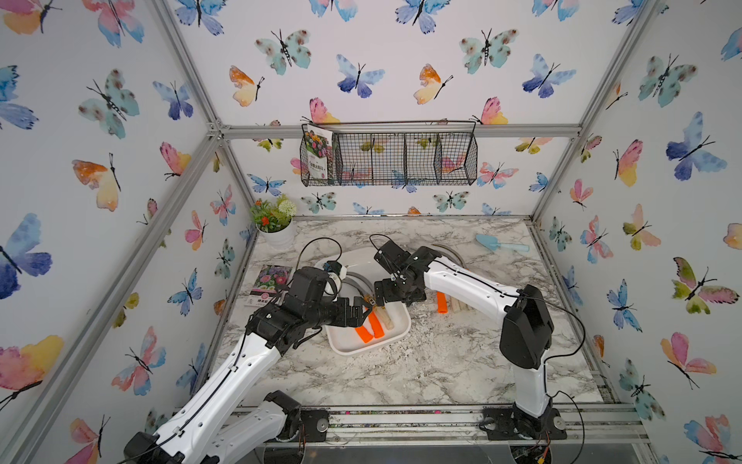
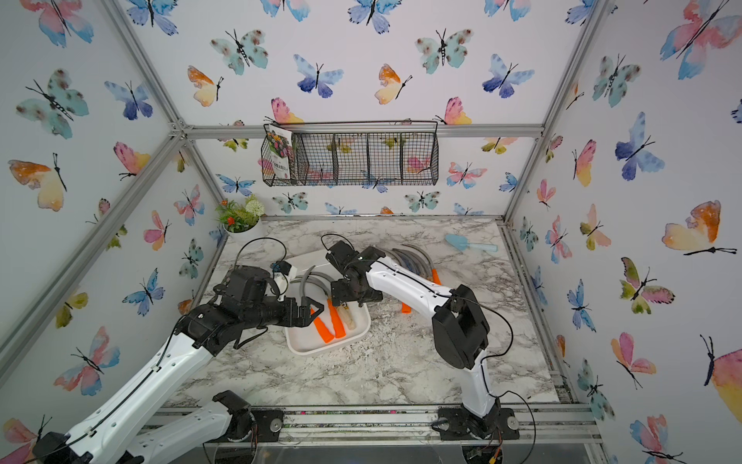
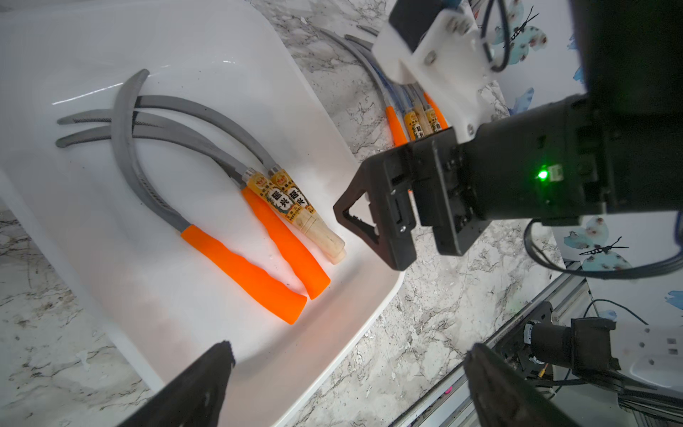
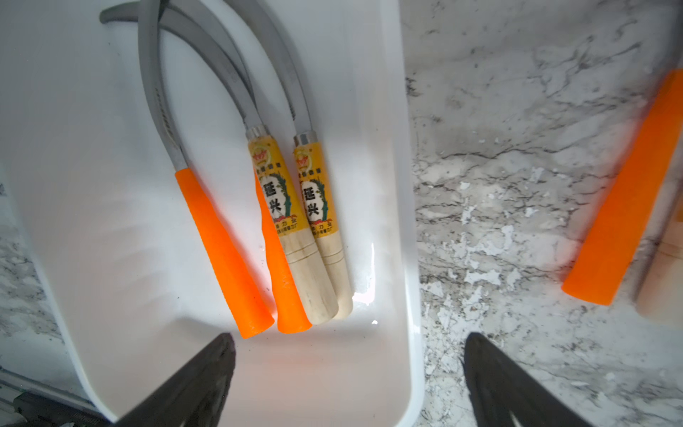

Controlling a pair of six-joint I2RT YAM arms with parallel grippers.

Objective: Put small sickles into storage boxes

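Several sickles with orange and wooden handles (image 4: 226, 256) lie crossed inside the white tray (image 4: 106, 284). More sickles (image 4: 620, 192) lie on the table just right of it. My left gripper (image 1: 357, 311) hangs open over the tray's left part, nothing between its fingers. My right gripper, also open and empty, is over the tray's right edge, above the handle ends; in the left wrist view its housing covers part of the loose sickles.
A potted plant (image 1: 274, 232) and a booklet (image 1: 266, 282) are at the left. A blue trowel (image 1: 501, 245) lies at the back right. A wire basket (image 1: 386, 158) hangs on the back wall. The front of the table is clear.
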